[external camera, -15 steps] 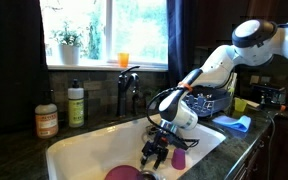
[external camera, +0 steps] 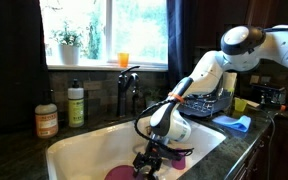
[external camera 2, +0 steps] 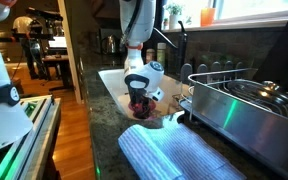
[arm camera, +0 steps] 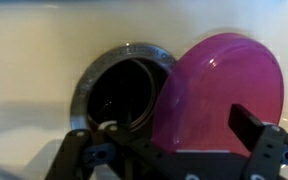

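Inside the white sink (external camera: 69,155), my gripper (external camera: 152,163) is lowered with its fingers apart and nothing between them that I can make out. The wrist view has a pink, rounded, plate-like piece (arm camera: 229,95) beside the dark drain hole (arm camera: 119,95), overlapping its rim. My gripper is open there, its fingers reaching over the piece's lower part. Exterior view 1 shows one pink round piece (external camera: 119,172) left of the gripper and another pink piece (external camera: 180,162) to its right. Which one the wrist view shows, I cannot tell.
Two soap bottles (external camera: 76,104) stand behind the sink at the left. The dark faucet (external camera: 126,90) rises at the back. A metal dish rack (external camera 2: 249,110) and a blue cloth (external camera 2: 174,150) occupy the counter alongside. An orange cup (external camera: 123,60) sits on the sill.
My gripper has come down and a little to the left, deeper into the sink. The pink pieces look to be in about the same places.
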